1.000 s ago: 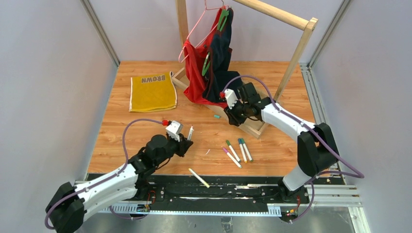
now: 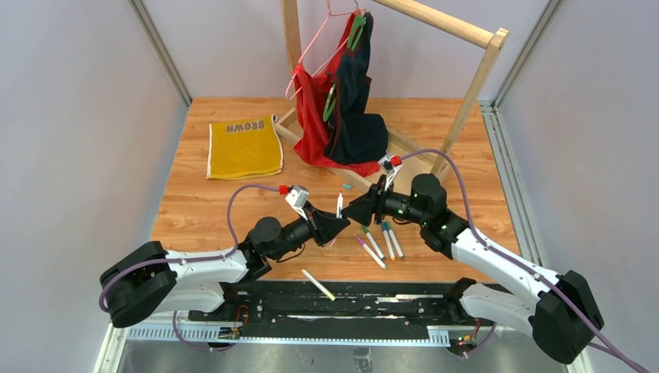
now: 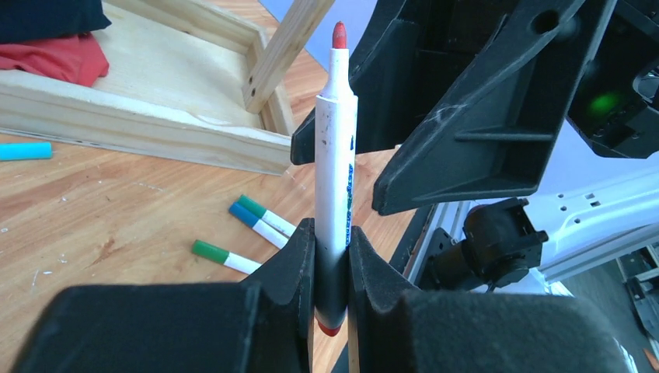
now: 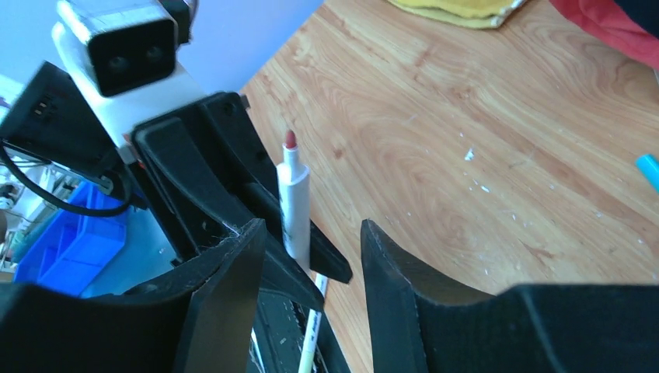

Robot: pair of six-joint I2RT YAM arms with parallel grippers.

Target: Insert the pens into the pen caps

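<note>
An uncapped white marker (image 3: 336,155) with a red tip stands upright in my left gripper, held between its fingertips; in the top view it is at the centre (image 2: 339,203). My right gripper is open, its fingertips facing the marker and left gripper from the right, with nothing between them. Several pens with coloured ends, among them a green one (image 3: 225,256), lie on the table below. A yellowish pen (image 2: 318,284) lies near the front edge. A small cyan cap (image 4: 646,171) lies toward the wooden rack.
A wooden rack (image 2: 488,54) with red and navy garments stands at the back, its tray behind the grippers. A yellow cloth (image 2: 244,151) lies at back left. The table's front left part is clear.
Both arms have moved toward each other at the centre: the left one to the right and up with the marker, the right one forward and up to beside it.
</note>
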